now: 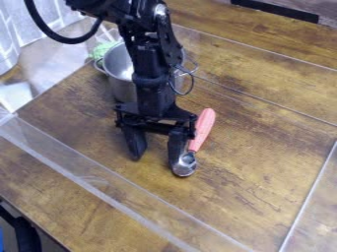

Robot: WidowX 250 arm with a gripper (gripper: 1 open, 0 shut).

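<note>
My black gripper [156, 146] is low over the wooden table with its two fingers spread apart. Just right of the right finger lies a utensil with a pink handle [204, 127] and a metal head [186, 164], the head close to that fingertip. A steel pot [117, 65] stands behind the arm, partly hidden by it. I cannot tell whether anything touches the fingers.
The wooden table [263, 148] is mostly clear to the right and at the front left. Green and white items [16, 94] sit at the back left edge. Transparent strips cross the near left and right parts of the table.
</note>
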